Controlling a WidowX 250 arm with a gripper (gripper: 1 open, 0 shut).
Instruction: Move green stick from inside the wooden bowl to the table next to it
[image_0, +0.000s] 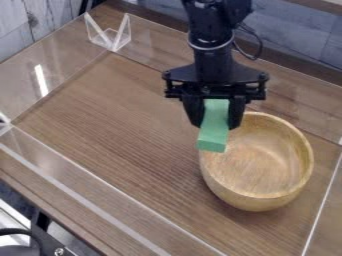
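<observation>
The green stick hangs upright from my gripper, which is shut on its upper end. Its lower end overlaps the left rim of the wooden bowl in the view; how high it is above the bowl cannot be judged exactly. The bowl sits at the right of the table, and its visible inside is bare. My black gripper body hides part of the bowl's far side.
Bare wooden table stretches wide to the left of the bowl. A clear V-shaped object stands at the back left. Dark cables and a round black part lie at the lower left edge.
</observation>
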